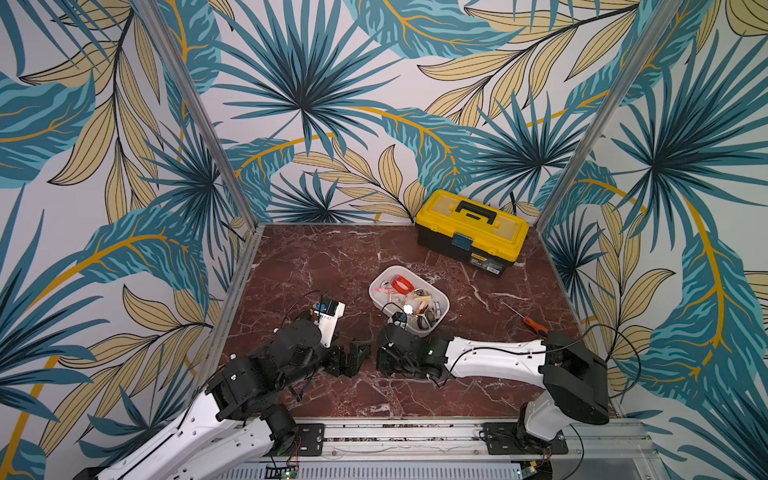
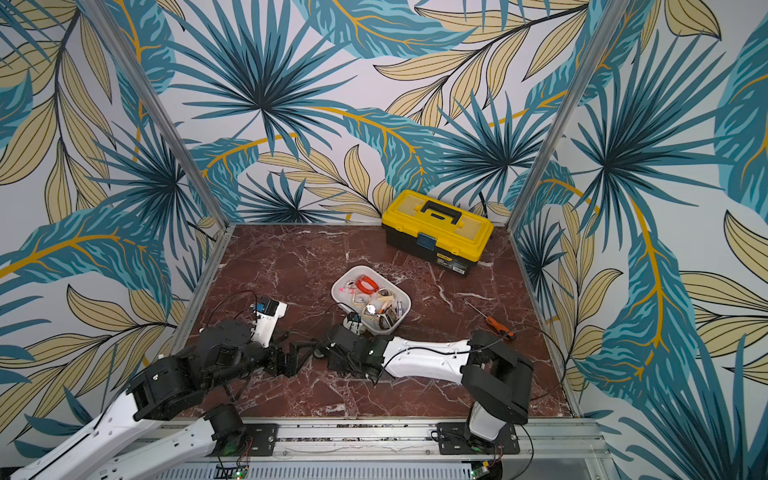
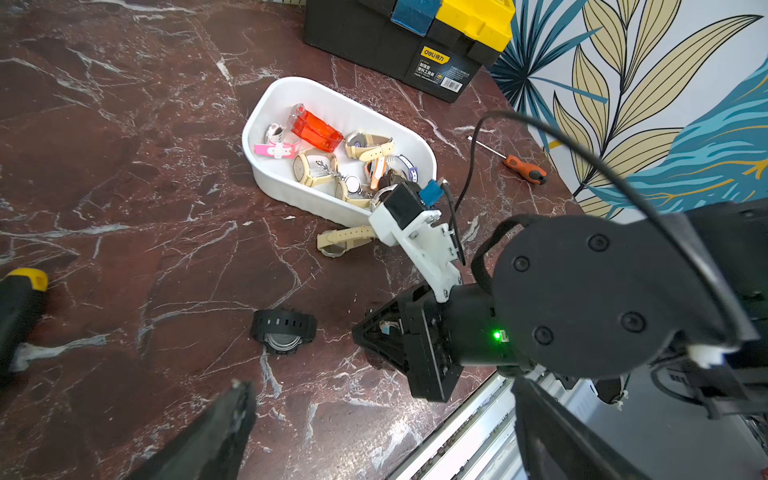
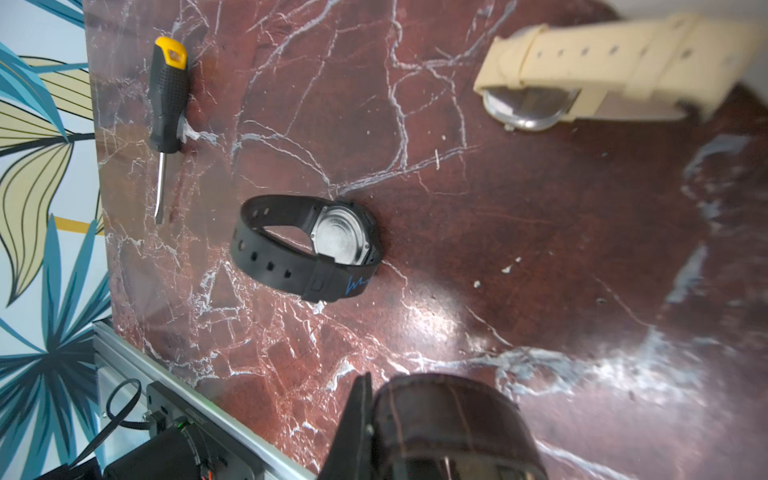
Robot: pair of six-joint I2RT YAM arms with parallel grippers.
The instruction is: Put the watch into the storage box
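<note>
A dark brown watch (image 4: 456, 412) is pinched in my right gripper, at the bottom of the right wrist view. One finger (image 4: 356, 428) shows beside its strap; the other is hidden behind it. Several watches lie inside the white storage box (image 3: 292, 193). On the table just outside its near wall rests a cream-strapped watch (image 3: 345, 239). A black watch (image 3: 284, 329) lies on the bare tabletop, nearer the left arm. My left gripper stands open and empty, its blurred fingers wide apart.
A yellow and black toolbox (image 1: 472, 230) stands at the back right. An orange-handled screwdriver (image 1: 534, 324) lies at the right, and a black-and-yellow one (image 4: 169, 108) toward the left. Both arms' ends are close together at the front. The table's back left is clear.
</note>
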